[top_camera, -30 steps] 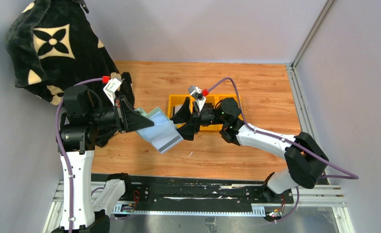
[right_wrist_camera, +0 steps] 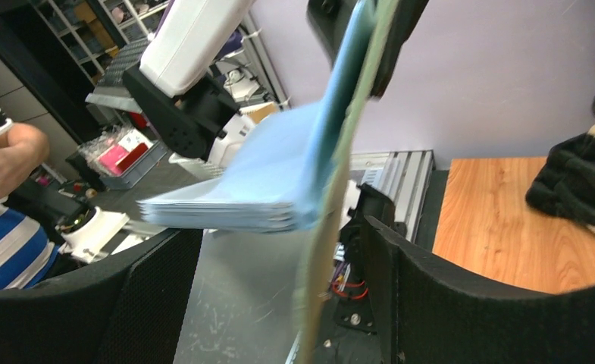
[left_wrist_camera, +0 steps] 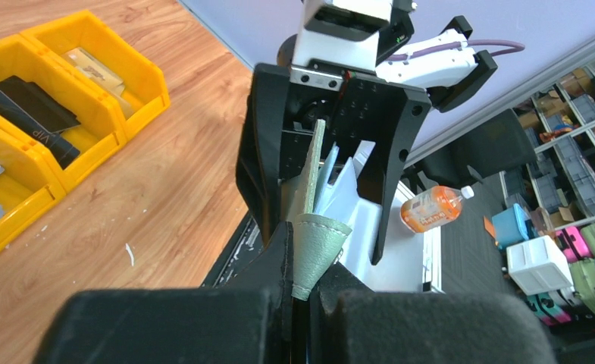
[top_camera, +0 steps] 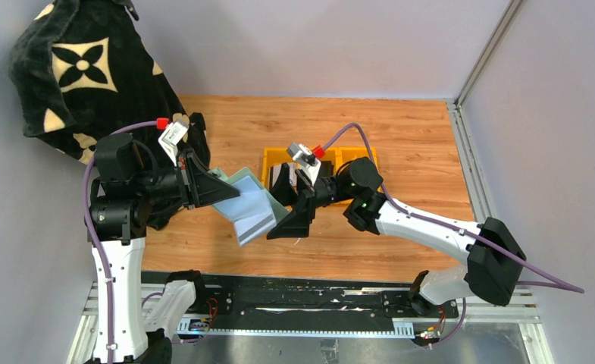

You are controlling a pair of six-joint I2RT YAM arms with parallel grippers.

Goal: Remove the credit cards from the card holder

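Observation:
The card holder has a pale green cover (left_wrist_camera: pixel 320 246) and light blue inner leaves (top_camera: pixel 250 205). In the top view it hangs fanned over the table, and a grey stripe crosses its lowest leaf. My left gripper (top_camera: pixel 235 192) is shut on the cover's upper-left end. From the right reaches my right gripper (top_camera: pixel 271 216), its fingers spread wide around the holder's free end. In the right wrist view, the stacked leaf edges (right_wrist_camera: pixel 241 216) and cover stand between the open fingers. I cannot make out a separate card.
Behind the right gripper stands a yellow divided bin (left_wrist_camera: pixel 150 95) holding a black item and pale card-like pieces. A dark patterned cloth (top_camera: pixel 51 83) bulks behind the left arm. Bare wood shows at the table's right side.
The leaves have bent downward. My right gripper moved toward the front and up, and its fingers now stand wider. The left gripper has stayed in place.

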